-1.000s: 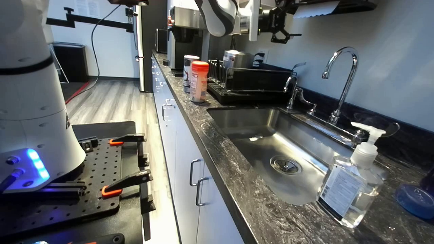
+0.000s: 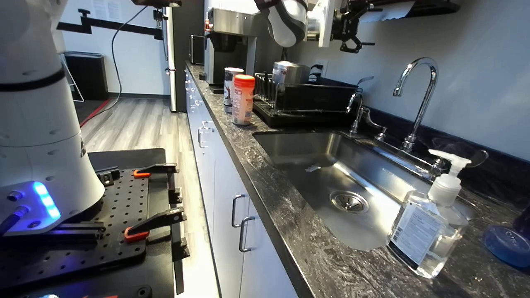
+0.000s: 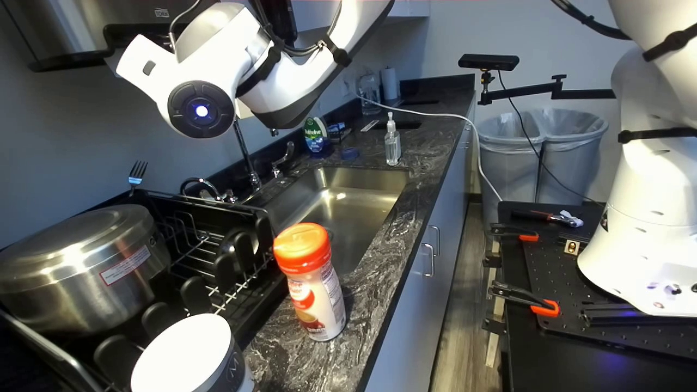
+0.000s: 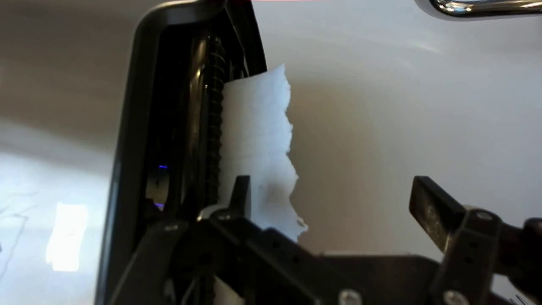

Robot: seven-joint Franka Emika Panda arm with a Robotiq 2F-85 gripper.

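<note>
A strip of white paper towel (image 4: pixel 256 132) with a ragged torn edge sticks out of the slot of a dark dispenser (image 4: pixel 127 132) in the wrist view. My gripper is open, its fingers spread wide. One finger overlaps the lower part of the paper, while the other stands well to the right over bare background. Whether the near finger touches the paper, I cannot tell. Exterior view 1 has the gripper (image 2: pixel 365 27) high at the top, beside the paper and dispenser. From exterior view 2 the fingers are hidden behind the arm, under the dispenser (image 3: pixel 78 32).
Below are the steel sink (image 2: pixel 318 169), a tall faucet (image 2: pixel 430 89) and a dish rack (image 2: pixel 313 99) holding a steel pot (image 3: pixel 85 261). A red-capped creamer bottle (image 3: pixel 310 281) and a soap pump bottle (image 2: pixel 427 223) stand on the counter.
The arm and gripper have shifted right and slightly up in exterior view 1, towards the hanging paper. The gripper now covers part of the paper there. Objects on the counter have not moved.
</note>
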